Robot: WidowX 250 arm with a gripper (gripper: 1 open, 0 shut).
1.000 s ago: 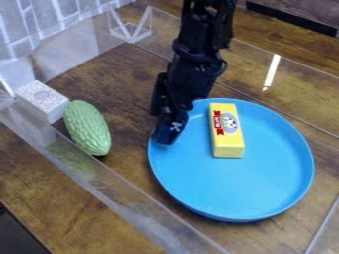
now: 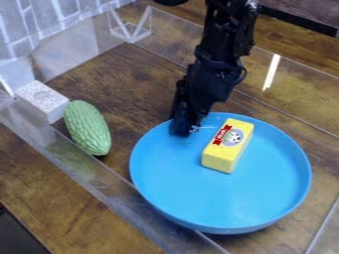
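Note:
My black gripper (image 2: 188, 117) reaches down from the top centre to the rear left rim of a blue plate (image 2: 199, 203). Its fingertips are dark and overlap the rim; it looks shut on the plate's rim, though the contact is partly hidden. A yellow box (image 2: 225, 155) with a red and white label lies on the plate, toward the upper right of it. A green ribbed vegetable (image 2: 87, 129) lies on the wooden table (image 2: 126, 84) to the left of the plate.
A white speckled block (image 2: 43, 99) sits at the far left beside the vegetable. Transparent walls run along the left side. Bare table lies behind the gripper and at the upper left.
The plate has shifted toward the lower left, carrying the yellow box with it, and my gripper has moved slightly to the right. The vegetable and white block look unmoved.

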